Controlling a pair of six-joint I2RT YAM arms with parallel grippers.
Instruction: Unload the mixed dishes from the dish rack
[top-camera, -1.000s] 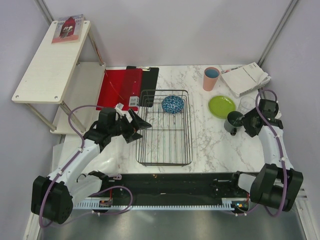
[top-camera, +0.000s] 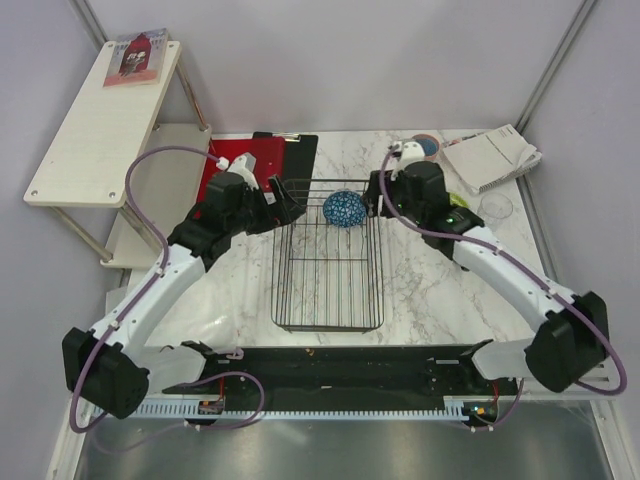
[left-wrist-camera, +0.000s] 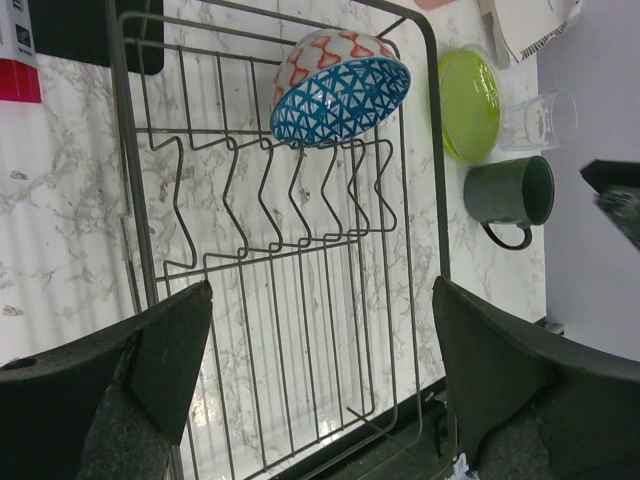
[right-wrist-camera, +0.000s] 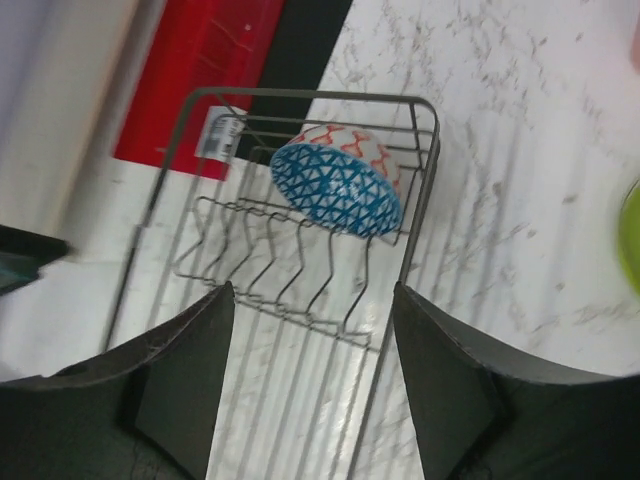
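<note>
The wire dish rack (top-camera: 328, 328) stands mid-table and holds one bowl (top-camera: 345, 209), blue and white inside with a red pattern outside. In the left wrist view the bowl (left-wrist-camera: 340, 100) leans tilted at the rack's far end. My left gripper (top-camera: 290, 202) is open over the rack's left rim, empty, apart from the bowl. Just right of the bowl, my right gripper (top-camera: 374, 193) hangs open near the rack's right rim, also empty. The right wrist view shows the bowl (right-wrist-camera: 340, 185) ahead of the spread fingers (right-wrist-camera: 190, 370).
Right of the rack stand a green plate (left-wrist-camera: 468, 105), a dark green mug (left-wrist-camera: 508, 190), a clear glass (left-wrist-camera: 540, 122) and a pink cup (top-camera: 427, 146). A stack of papers (top-camera: 490, 158) lies at the back right. A shelf (top-camera: 105, 130) fills the left side.
My right arm has swung left from beside the mug and glass, over the plate, to the rack's right rim by the bowl. The left gripper has shifted only slightly. The bowl has not moved.
</note>
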